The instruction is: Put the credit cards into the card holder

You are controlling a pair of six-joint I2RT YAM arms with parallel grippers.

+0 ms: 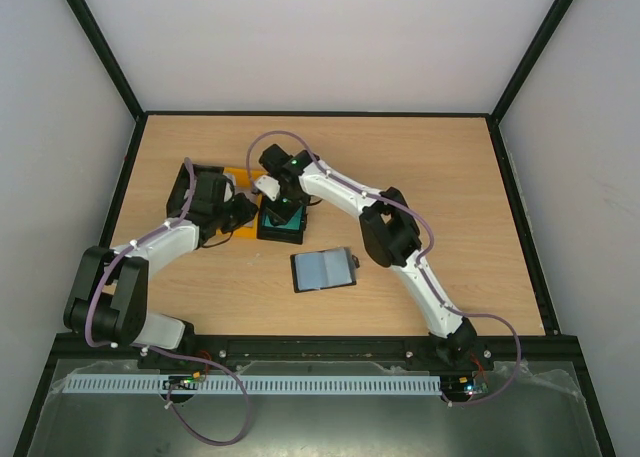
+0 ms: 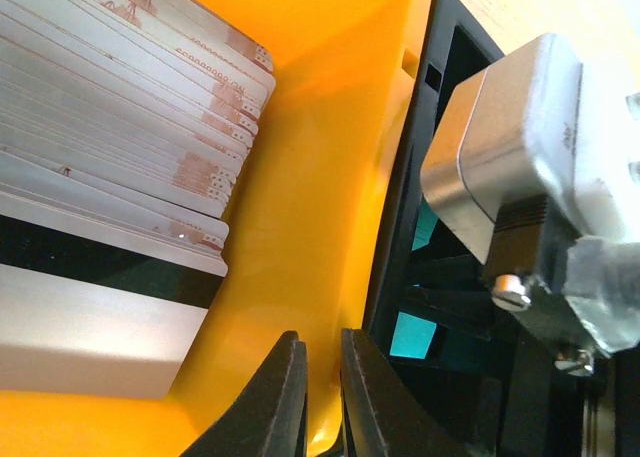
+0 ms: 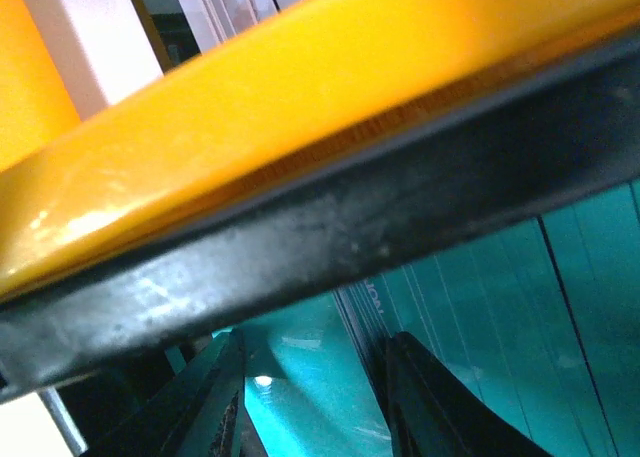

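Observation:
Teal cards (image 3: 490,317) stand in a row in a black bin (image 1: 280,233). My right gripper reaches down into that bin, its fingers part open, with a leaning teal card (image 3: 305,362) showing between them; I cannot tell whether both fingers touch it. At the orange bin beside it, my left gripper is nearly shut just above the orange bin's wall (image 2: 325,402). Light cards with reddish print (image 2: 120,107) stand in the orange bin. The card holder (image 1: 323,270) lies open on the table, pale sleeves upward, apart from both grippers.
Another dark bin (image 1: 180,189) stands at the far left, partly behind the left arm. The right arm's metal housing (image 2: 500,147) is close to my left gripper. The table's right side (image 1: 470,217) is bare.

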